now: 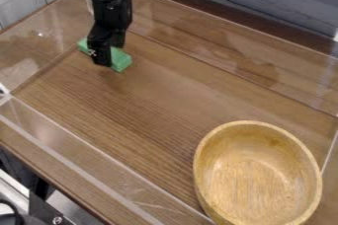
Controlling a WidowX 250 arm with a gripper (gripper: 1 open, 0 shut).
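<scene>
A green block lies on the wooden table at the upper left. My black gripper is lowered from the top directly over it, its fingers open around the block and covering part of it. Whether they touch the block cannot be made out.
A round pale yellow bowl sits at the lower right of the table. The middle and upper right of the table are clear, with a raised edge along the back.
</scene>
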